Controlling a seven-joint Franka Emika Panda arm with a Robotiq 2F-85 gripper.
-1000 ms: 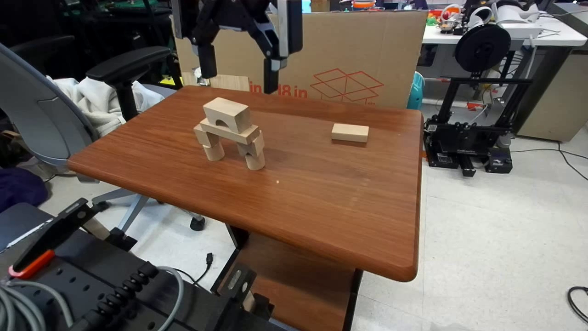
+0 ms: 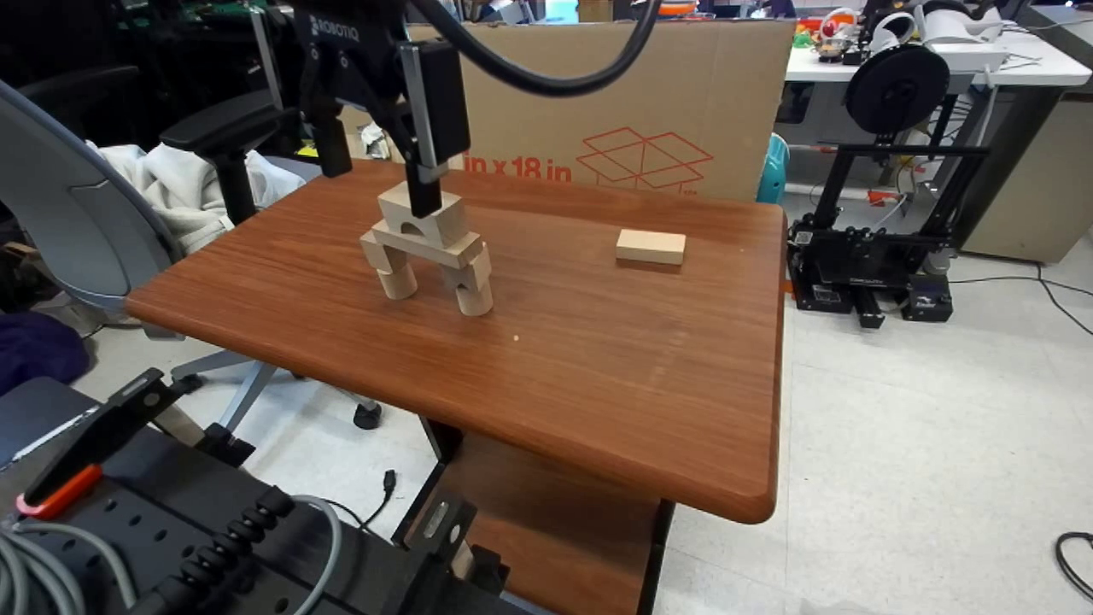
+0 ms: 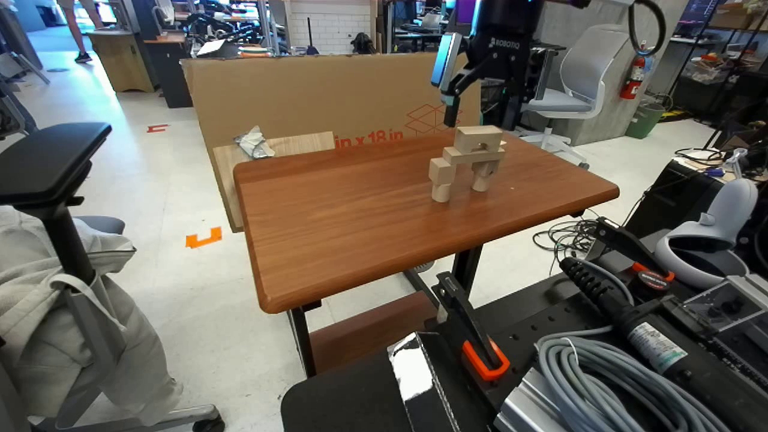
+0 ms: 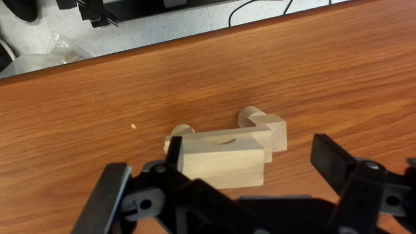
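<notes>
On the brown table stands a small structure of pale wooden blocks. Its top is an arch block (image 2: 407, 210), seen as a pale rectangle in the wrist view (image 4: 223, 167). Beneath that lies a flat plank (image 2: 424, 244), carried by two stacks of a block over a cylinder (image 2: 474, 299). My gripper (image 2: 376, 184) is open, its fingers wide apart, near the top of the structure. In the wrist view the arch block shows between the fingers, close to the left fingertip (image 4: 175, 152); whether they touch I cannot tell. No block is gripped.
A loose rectangular block (image 2: 651, 246) lies alone toward the table's right back corner. A large cardboard sheet (image 3: 317, 93) stands behind the table (image 3: 345, 237). The table's front right part is clear.
In exterior view 1 the gripper has moved left and lower, so that one finger now overlaps the arch block there. The blocks have not moved.
</notes>
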